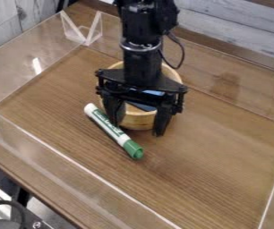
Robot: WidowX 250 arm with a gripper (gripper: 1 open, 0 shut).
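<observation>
My black gripper [137, 120] stands open at the middle of the camera view, its fingers lower down in front of the yellow bowl [175, 75]. A blue object [164, 88] in the bowl is mostly hidden behind the gripper. A green and white marker-like stick [113, 131] lies on the wooden table to the left of the gripper's fingers, just outside the bowl.
The wooden table [211, 179] is clear to the right and in the foreground. Its raised back edge runs along the top. A black cable is at the lower left.
</observation>
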